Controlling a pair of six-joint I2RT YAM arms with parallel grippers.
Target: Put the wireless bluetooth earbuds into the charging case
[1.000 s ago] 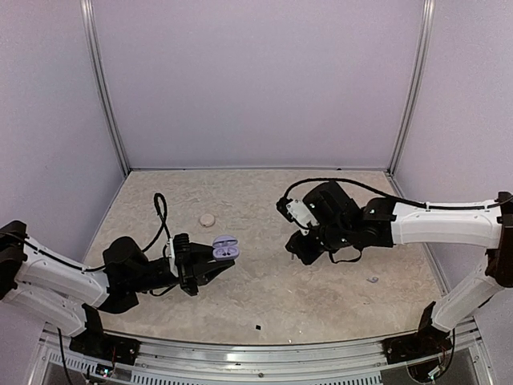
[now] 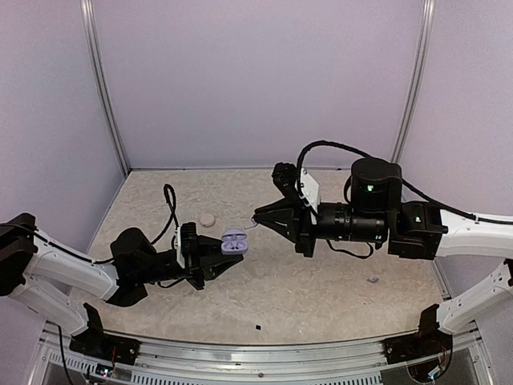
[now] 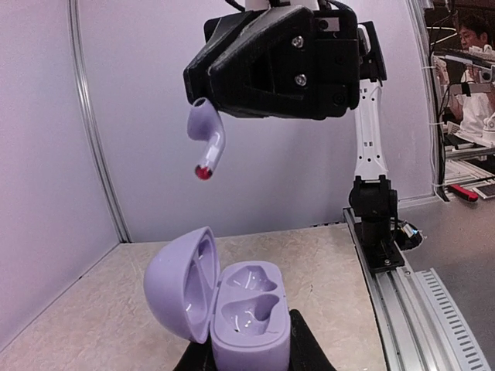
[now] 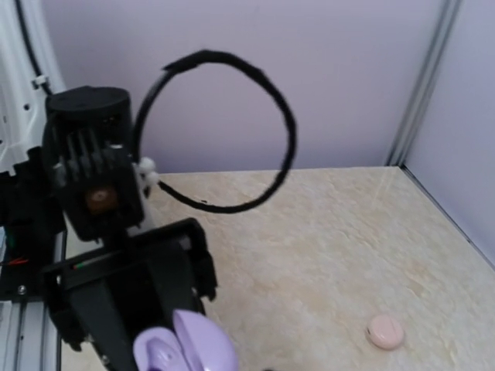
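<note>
My left gripper [image 2: 224,254] is shut on the lilac charging case [image 2: 234,242], holding it above the table with the lid raised. Both earbud wells show empty in the left wrist view, where the case [image 3: 251,309] fills the lower middle. A lilac earbud [image 3: 209,137] juts from the tip of my right gripper [image 2: 257,216], which is shut on it. Its stem slants downward to a reddish end, above and apart from the case. In the right wrist view the case [image 4: 197,344] sits at the bottom edge; the earbud cannot be seen there.
A second small lilac piece [image 2: 373,279], probably the other earbud, lies on the table at the right. Toward the back left rests a round pink object [image 2: 207,220]. A small black bit [image 2: 258,326] is near the front edge. Otherwise the tabletop is clear.
My right gripper has swung left with its earbud, from well right of the case to close by it. The left gripper and case have shifted slightly right and up in the top view.
</note>
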